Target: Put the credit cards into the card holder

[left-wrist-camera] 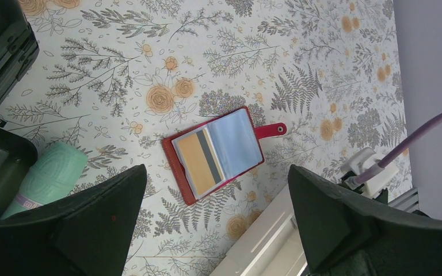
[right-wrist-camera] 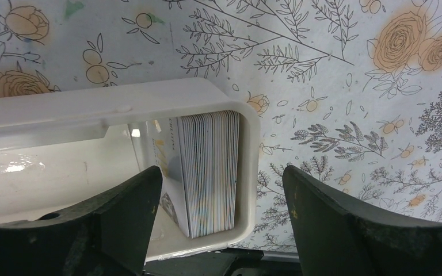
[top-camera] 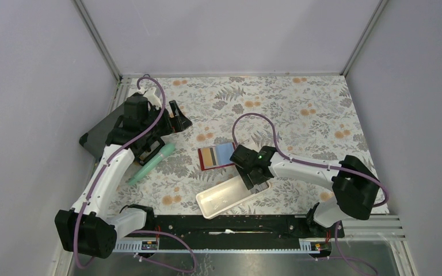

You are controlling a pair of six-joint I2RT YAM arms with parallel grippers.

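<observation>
A stack of credit cards (right-wrist-camera: 210,172) stands on edge at the right end of a white tray (right-wrist-camera: 167,99); one card (right-wrist-camera: 166,164) leans against its left side. My right gripper is open above that end, with the stack in view between its fingers and nothing held. In the left wrist view the red card holder (left-wrist-camera: 177,172) lies spread on the table. A tan and grey striped panel shows on one half, a light blue one on the other, and a snap strap (left-wrist-camera: 270,130) sticks out. My left gripper (top-camera: 182,118) hangs open and empty, up and left of the holder.
At the left lie a mint-green cylindrical object (top-camera: 152,164) and a dark case (top-camera: 105,131), partly behind the left arm. The flowered table is clear at the back and right. The tray's left part looks empty.
</observation>
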